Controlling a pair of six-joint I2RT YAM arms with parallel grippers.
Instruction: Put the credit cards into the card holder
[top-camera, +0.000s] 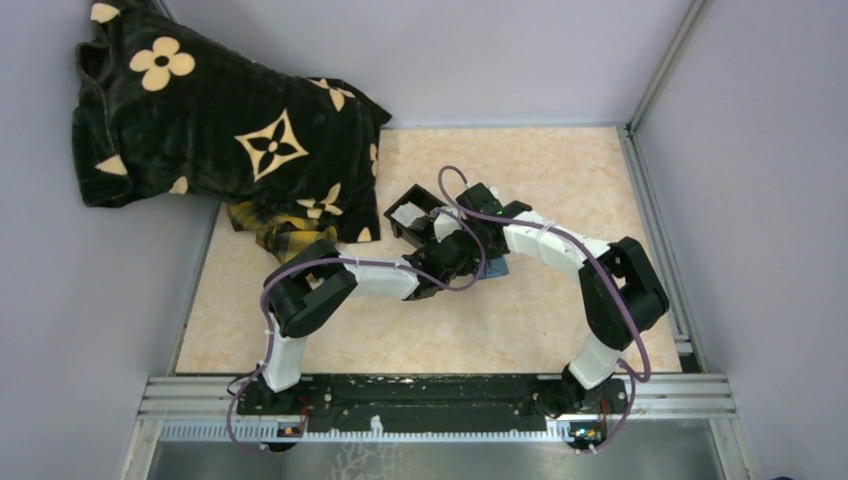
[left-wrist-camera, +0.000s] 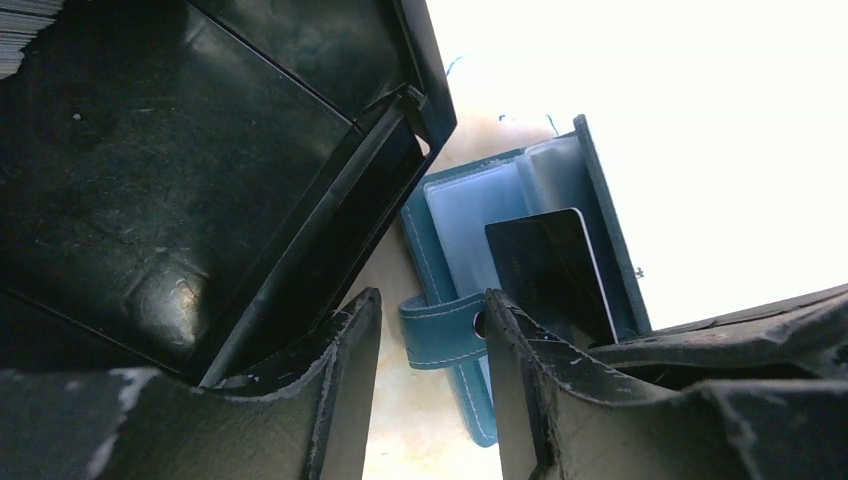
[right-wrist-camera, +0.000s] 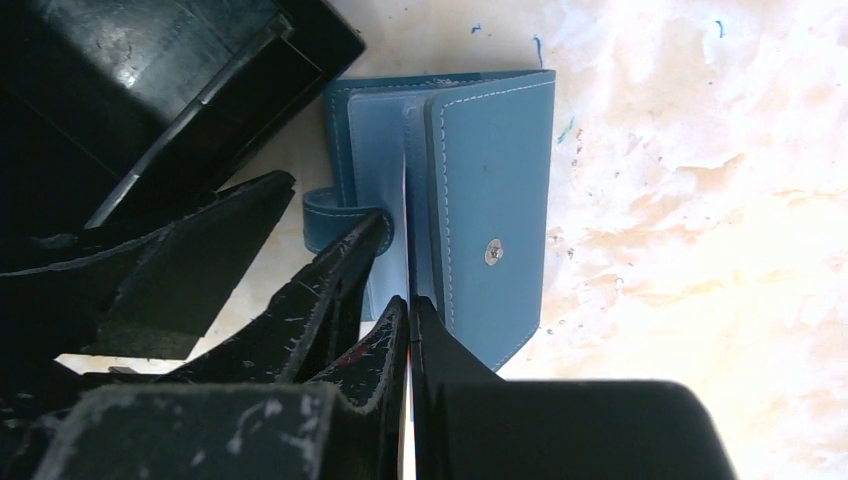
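A teal card holder (right-wrist-camera: 490, 180) lies open on the table under both grippers, with clear sleeves and its strap (left-wrist-camera: 435, 335). In the left wrist view a black card (left-wrist-camera: 540, 260) sits at the sleeves. My left gripper is part open, its fingertips around the strap, one touching or very near it. My right gripper is shut over the sleeves, with at most a thin edge at its tips; whether it holds that cannot be told. The left gripper's fingers reach in beside it in the right wrist view.
A black box (top-camera: 395, 205) with pale contents stands just behind and left of the holder. A dark patterned blanket (top-camera: 230, 120) fills the back left. The table (top-camera: 560, 165) is clear at the back right and along the front.
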